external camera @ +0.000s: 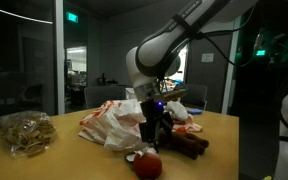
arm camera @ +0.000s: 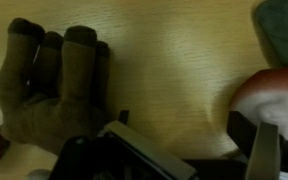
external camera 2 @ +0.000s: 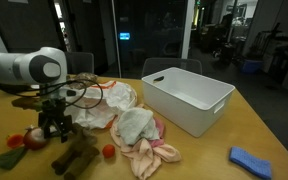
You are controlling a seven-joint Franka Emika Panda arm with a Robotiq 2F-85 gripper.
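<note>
My gripper stands open in the wrist view, its two dark fingers apart along the bottom edge with bare wood between them. Close by the right finger lies a round red-and-pale object [arm camera: 274, 100], partly covered by that finger. On the left is a brown stuffed hand-shaped thing [arm camera: 54, 90]. In exterior view 1 the gripper [external camera: 154, 132] points down just above the round red-and-pale object. From the other side, in exterior view 2, the gripper [external camera 2: 54, 132] hangs beside the round red-and-pale object [external camera 2: 35, 138], behind the brown stuffed thing [external camera 2: 77, 156].
A white bin [external camera 2: 189, 98] stands behind a crumpled white-and-pink cloth pile [external camera 2: 142, 150]. A small red ball [external camera 2: 108, 151], a green item [external camera 2: 10, 157] and a blue cloth [external camera 2: 251, 162] lie around. At left sits a clear bag [external camera: 26, 133]. The front right of the table is free.
</note>
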